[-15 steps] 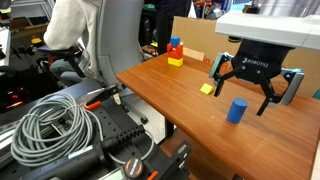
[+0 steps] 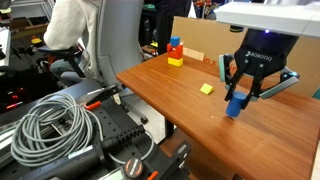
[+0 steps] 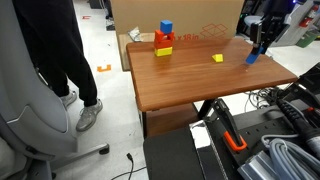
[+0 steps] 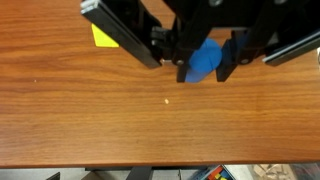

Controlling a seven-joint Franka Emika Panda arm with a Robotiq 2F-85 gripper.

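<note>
A blue cylinder (image 2: 236,106) hangs upright just above the wooden table, and my gripper (image 2: 238,96) is shut around its upper part. In the wrist view the blue cylinder (image 4: 205,60) shows between the two fingers, and the gripper is shut on it. From the other side, exterior view 2 has the blue cylinder (image 3: 252,56) below the gripper at the table's right part. Its base looks to be just above the table surface.
A small yellow block (image 2: 207,88) lies on the table to the left of the gripper. Farther back stands a stack of blocks (image 3: 165,38), blue over red over yellow. Wooden table (image 3: 190,80), bare except for the small yellow block, lies between the stack and the gripper.
My gripper's fingers have closed from wide apart onto the blue cylinder. The cylinder has risen a little with the gripper; the yellow block and the stack keep their places.
</note>
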